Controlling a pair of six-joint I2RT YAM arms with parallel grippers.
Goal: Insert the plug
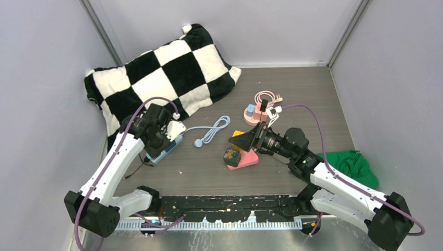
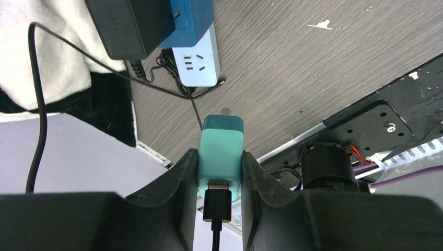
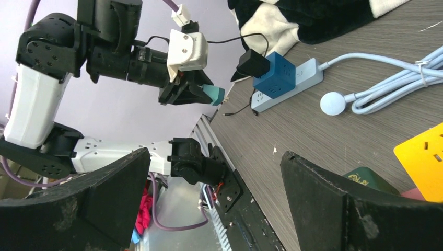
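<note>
My left gripper is shut on a teal plug (image 2: 220, 157) with a black cable, prongs pointing away from the fingers, above the floor beside a white power strip (image 2: 197, 67). On the strip sits a blue cube socket (image 3: 274, 78) with a black adapter (image 3: 253, 64) in it. My right gripper stands open over a yellow block (image 3: 420, 157) and a dark green block (image 3: 371, 178), with nothing visible between its fingers.
A checkered cushion (image 1: 172, 73) lies behind the left arm. A coiled pale blue cord (image 1: 211, 130), a pink socket and cable (image 1: 264, 112), and a green cloth (image 1: 347, 167) are around. Bare grey-brown floor lies in the middle.
</note>
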